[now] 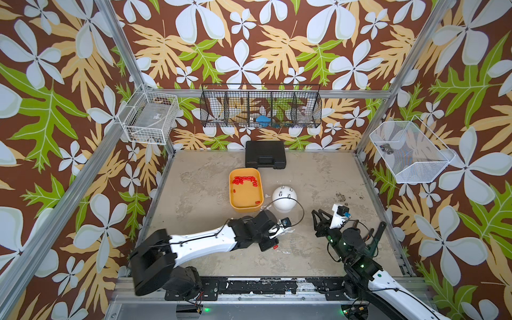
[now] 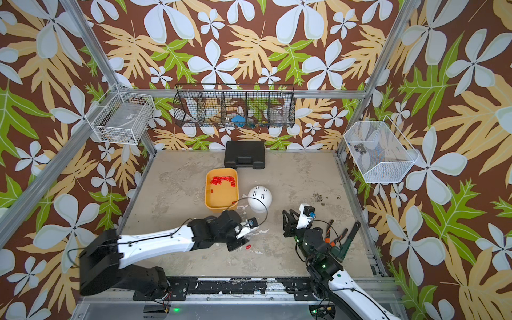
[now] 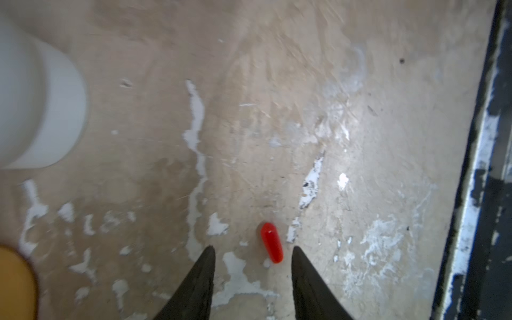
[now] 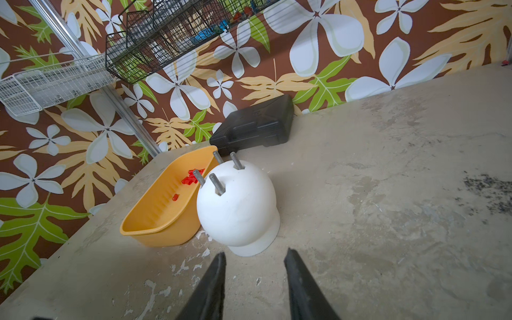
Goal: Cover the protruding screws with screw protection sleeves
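A white dome with several upright metal screws stands on the table; in the right wrist view the screws show no red on them. Red sleeves lie in an orange tray. One loose red sleeve lies on the table below my left gripper, which stands open with nothing between its fingers. My right gripper is open and empty, to the right of the dome and facing it.
A black case lies at the back. Wire baskets hang on the frame rails. Tools lie behind the right arm near the table's right edge. The table's middle right is clear.
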